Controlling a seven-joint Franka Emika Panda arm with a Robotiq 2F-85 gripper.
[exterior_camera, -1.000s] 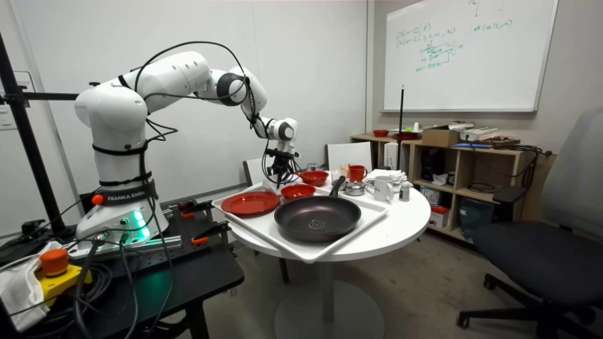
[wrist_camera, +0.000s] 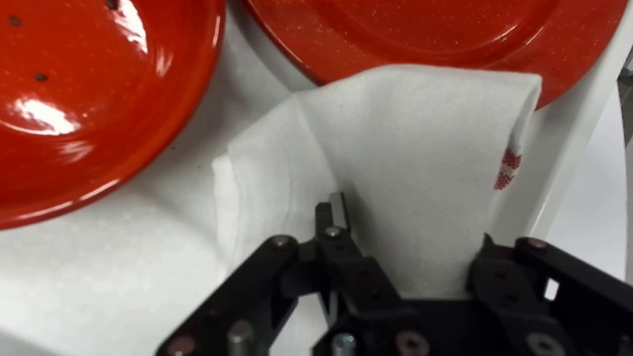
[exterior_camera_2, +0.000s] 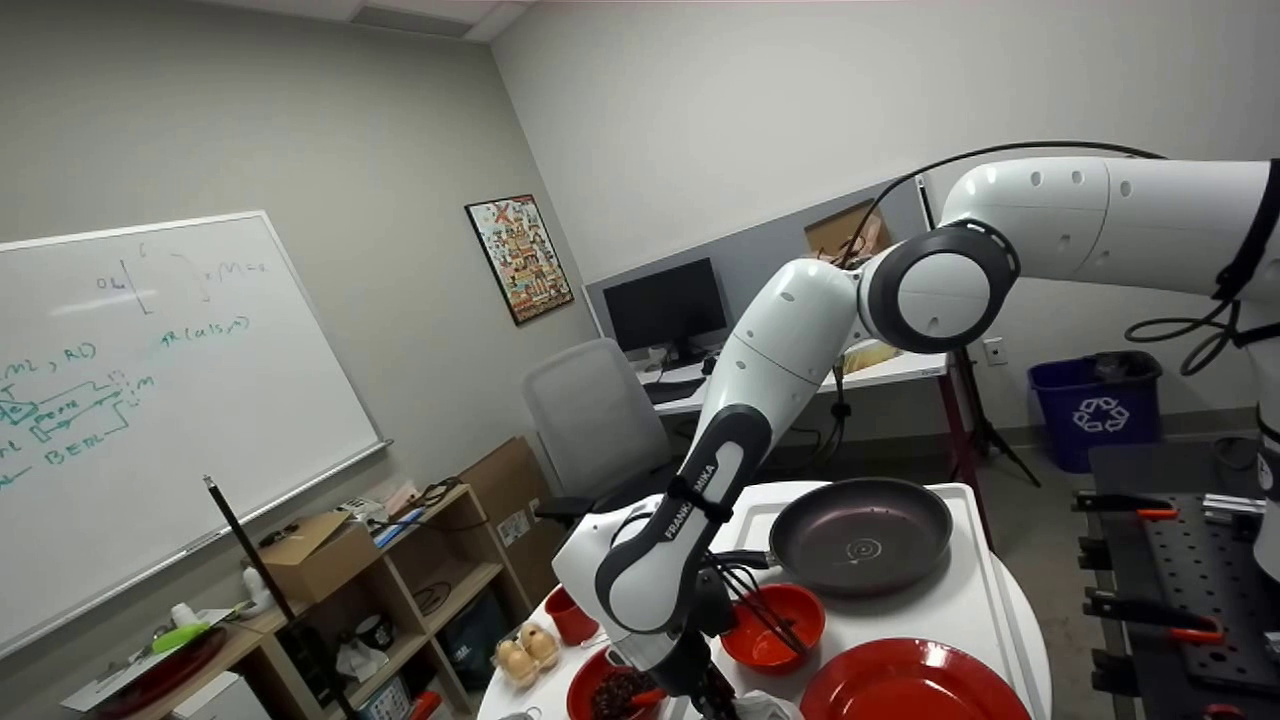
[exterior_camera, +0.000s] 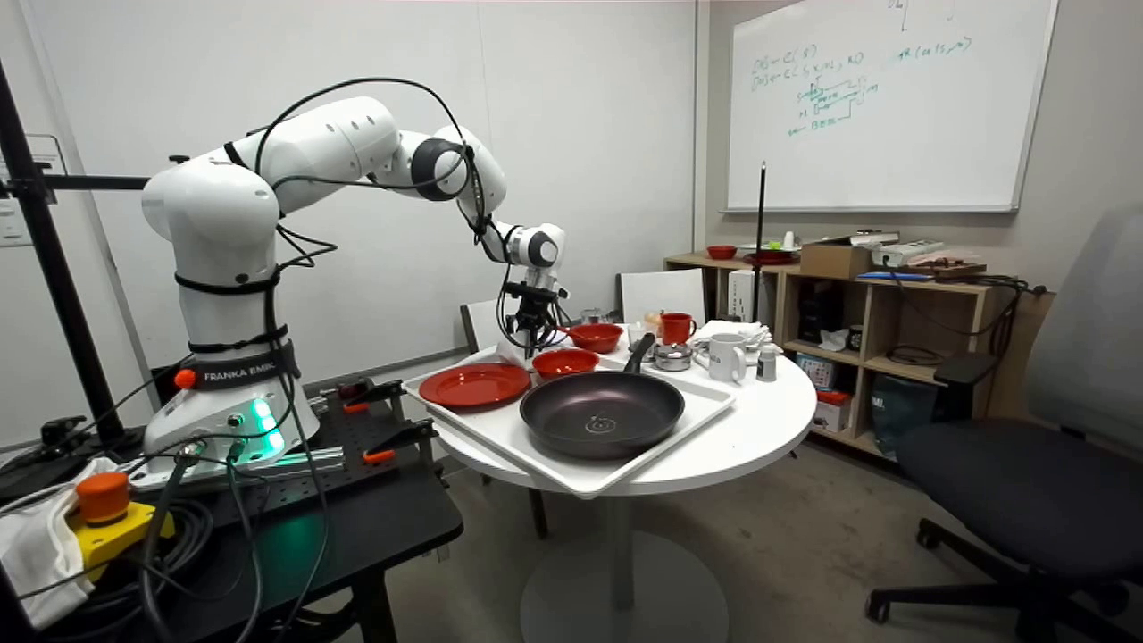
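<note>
A white cloth (wrist_camera: 427, 148) with a small red mark at its edge lies bunched in the white tray, its far part lapping over the rim of the red plate (wrist_camera: 474, 29). My gripper is over the cloth, its fingers (wrist_camera: 337, 216) apart with cloth showing in the gap. Whether the pads touch the cloth, I cannot tell. In exterior view 1 the gripper (exterior_camera: 529, 345) points down at the tray's far corner, behind the red plate (exterior_camera: 474, 386). Only a bit of the cloth (exterior_camera_2: 765, 706) shows in exterior view 2.
A red bowl (exterior_camera: 564, 363) sits close beside the gripper. The black pan (exterior_camera: 602, 416) fills the tray's near part. Another red bowl (exterior_camera_2: 590, 686) with dark contents, a red mug (exterior_camera: 676, 327) and a white mug (exterior_camera: 728, 357) stand on the table outside the tray.
</note>
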